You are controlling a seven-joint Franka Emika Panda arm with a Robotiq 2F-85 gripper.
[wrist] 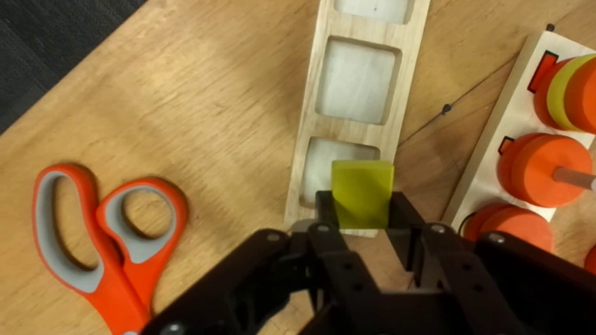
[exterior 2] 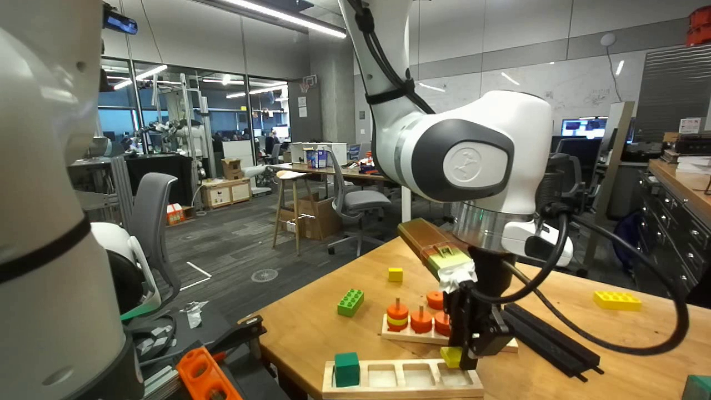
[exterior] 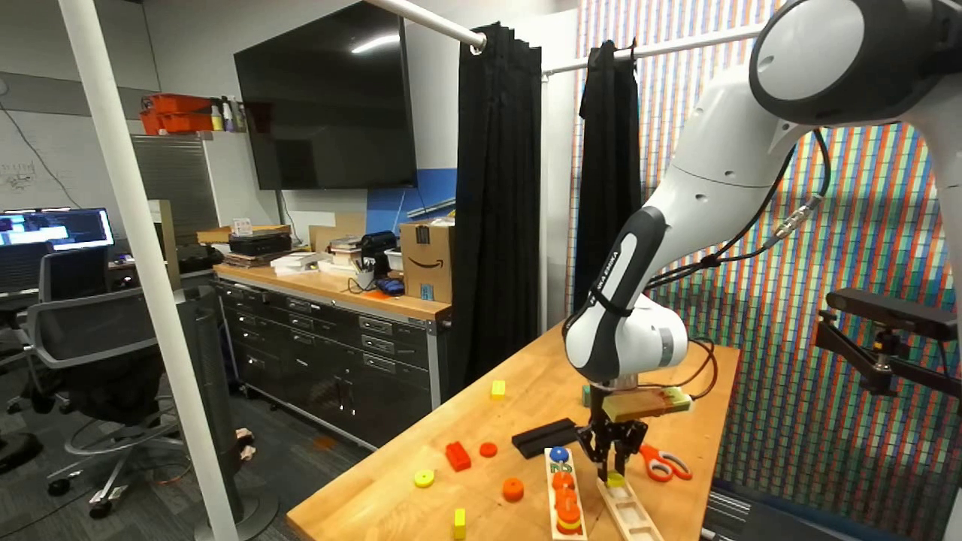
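A yellow cube [wrist: 363, 192] is pinched between the black fingertips of my gripper, which is shut on it. Beneath it lies a long wooden tray [wrist: 304, 125] with square compartments. In the wrist view the cube overlaps the right part of the tray's end compartment. The second exterior view has the yellow cube [exterior 2: 451, 356] above that same end, and a green cube [exterior 2: 346, 370] in the compartment at the opposite end. Whether the yellow cube touches the tray cannot be told. The first exterior view shows my gripper [exterior: 613, 473] low over the tray's far end.
Close by stands a peg board [wrist: 491, 145] with orange and yellow rings. Orange scissors [wrist: 125, 245] lie on the tray's other side. A black bar [exterior 2: 550, 340], a green brick [exterior 2: 350, 303] and a yellow brick [exterior 2: 617, 300] rest on the table.
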